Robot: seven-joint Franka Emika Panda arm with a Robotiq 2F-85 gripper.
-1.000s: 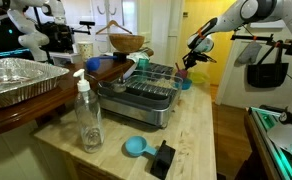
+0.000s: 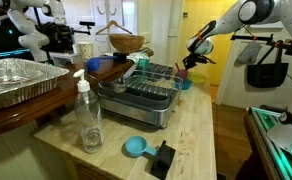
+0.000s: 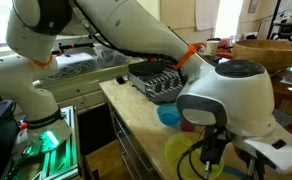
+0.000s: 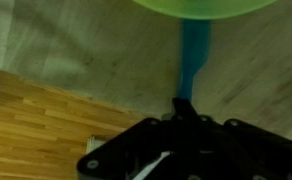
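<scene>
At the far end of the counter my gripper (image 2: 187,63) is small in exterior view 1. In the wrist view the gripper is shut on a blue utensil (image 4: 194,50). The utensil's narrow end meets the fingers, while its other end passes up to a yellow-green bowl (image 4: 211,8), where the rim cuts off the view. That yellow-green bowl (image 3: 176,149) is partly behind the large white gripper housing in exterior view 2, which also hides most of the grip.
A blue cup (image 3: 168,115) and a dark red cup (image 3: 187,126) stand close to the bowl. The dish rack (image 2: 146,98) is farther along the counter, with a soap bottle (image 2: 88,118) and a light-blue scoop (image 2: 137,146) nearer the camera. Counter right of the rack holds the two cups and the yellow-green bowl.
</scene>
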